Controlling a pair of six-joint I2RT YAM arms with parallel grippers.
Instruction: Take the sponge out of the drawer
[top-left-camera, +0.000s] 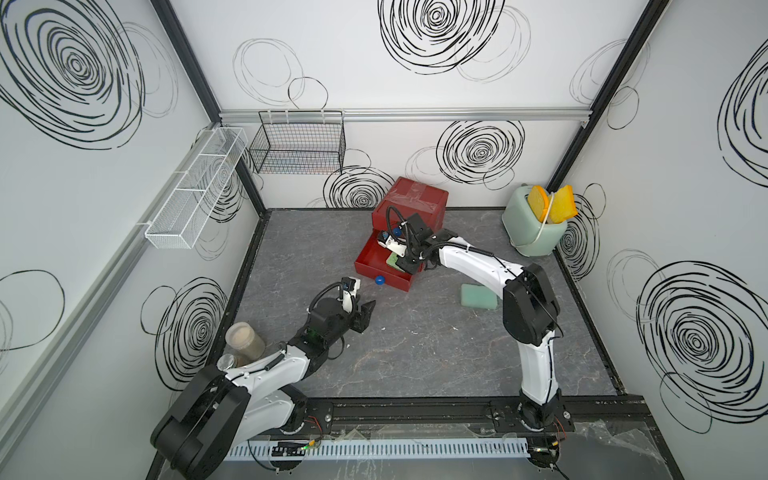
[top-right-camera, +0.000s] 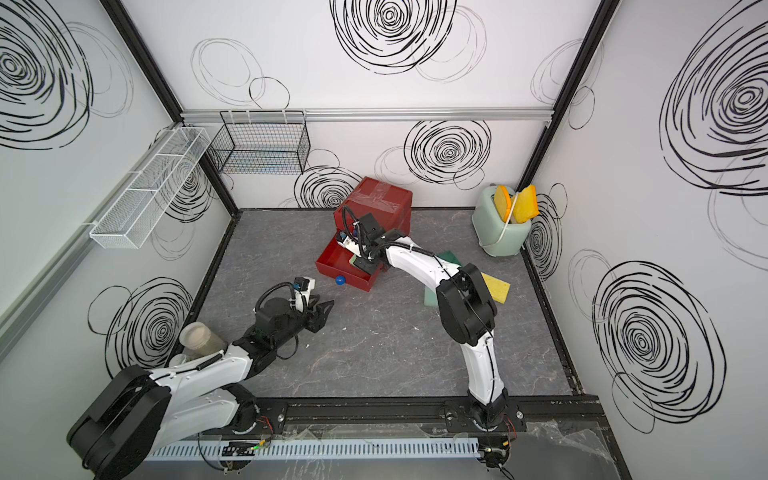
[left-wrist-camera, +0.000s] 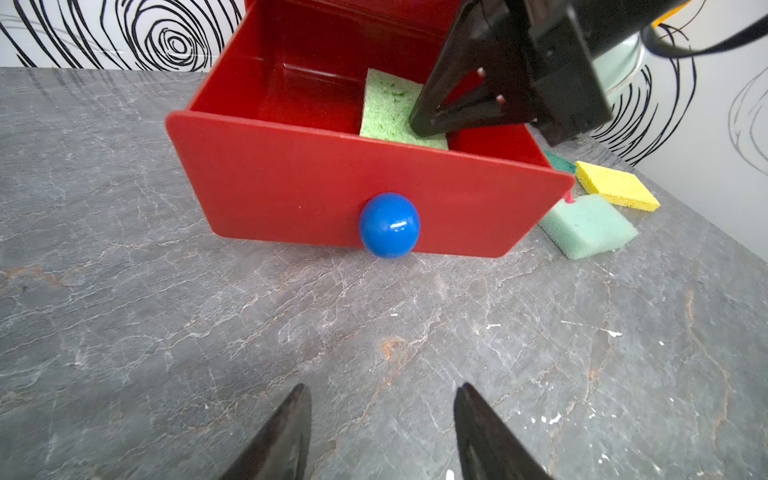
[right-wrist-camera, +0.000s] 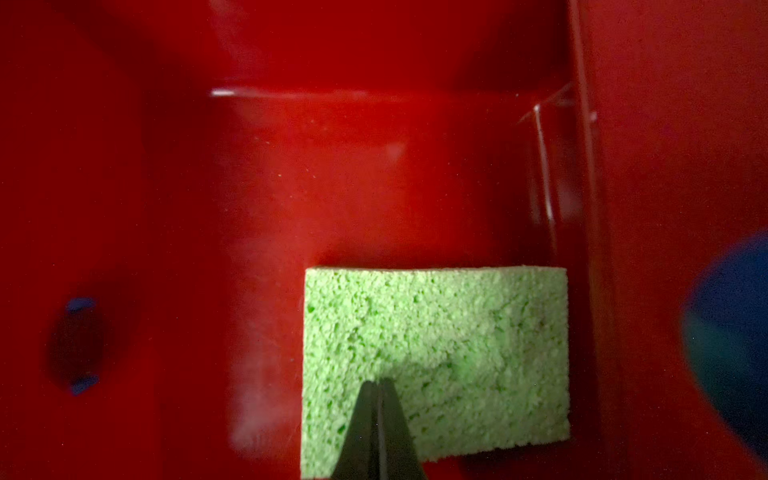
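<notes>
A light green sponge lies flat inside the red drawer, which is pulled out and has a blue knob on its front. In the right wrist view my right gripper is shut, its fingertips together over the sponge's near part with nothing between them. The left wrist view shows the same sponge partly hidden behind the drawer's front wall and the right fingers. My left gripper stands open over bare table, in front of the drawer and apart from it.
The red cabinet stands behind the drawer. On the table to the right lie a pale green sponge and a yellow one. A green bucket is at the back right. The front middle of the table is clear.
</notes>
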